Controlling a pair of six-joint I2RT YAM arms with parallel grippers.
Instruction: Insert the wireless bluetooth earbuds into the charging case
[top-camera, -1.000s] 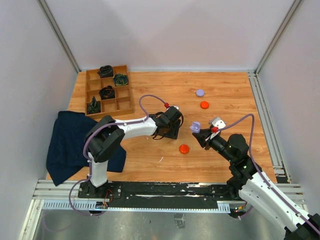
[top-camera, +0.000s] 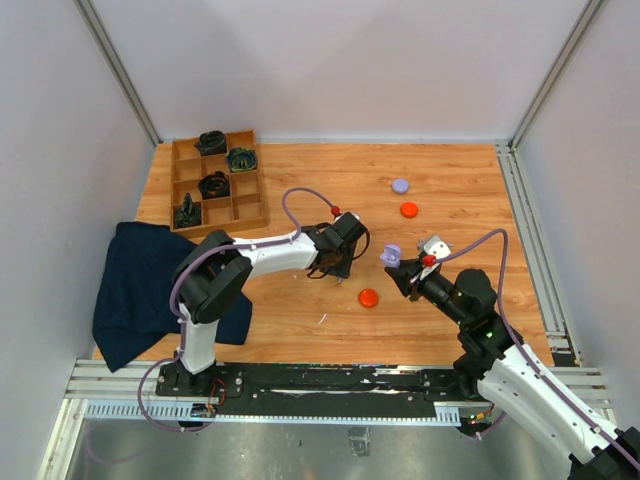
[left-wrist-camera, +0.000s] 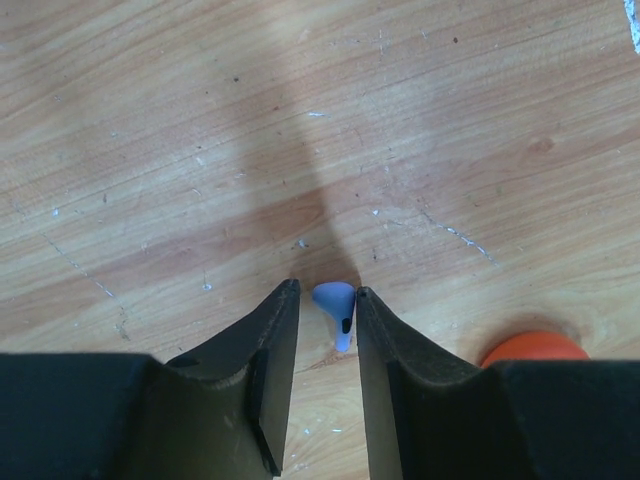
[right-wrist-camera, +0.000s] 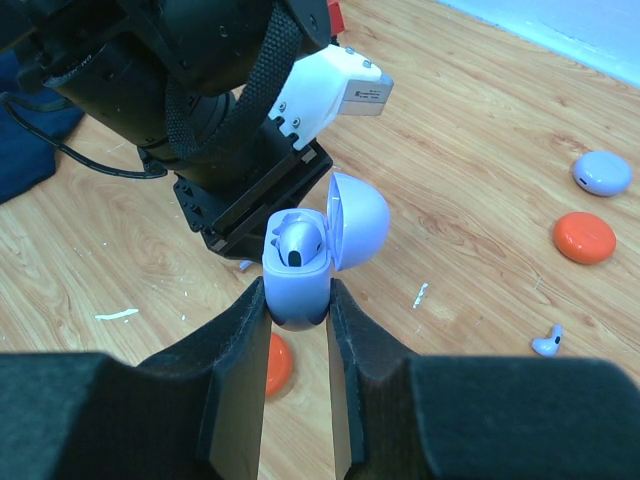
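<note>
A small lavender earbud (left-wrist-camera: 335, 300) lies on the wooden table, its stem toward the camera in the left wrist view. My left gripper reaches down over it, fingers part open, with a fingertip on either side; contact cannot be told. My right gripper is shut on the lavender charging case (right-wrist-camera: 297, 297), held above the table with its lid (right-wrist-camera: 358, 222) open. Inside the case a rounded pale shape with a dark spot shows; whether it is an earbud cannot be told. A second earbud (right-wrist-camera: 547, 342) rests on the table at the right.
Near the left gripper sits a red disc (top-camera: 368, 298). Another red disc (top-camera: 409, 210) and a lavender round piece (top-camera: 400, 186) lie farther back. A wooden compartment tray (top-camera: 262, 190) stands at the back left, a dark cloth (top-camera: 130, 290) on the left. The table's back right is mostly clear.
The left gripper has shifted slightly right in the top view, and the earbud at its fingertips now shows more. The right arm and the case have not visibly moved.
</note>
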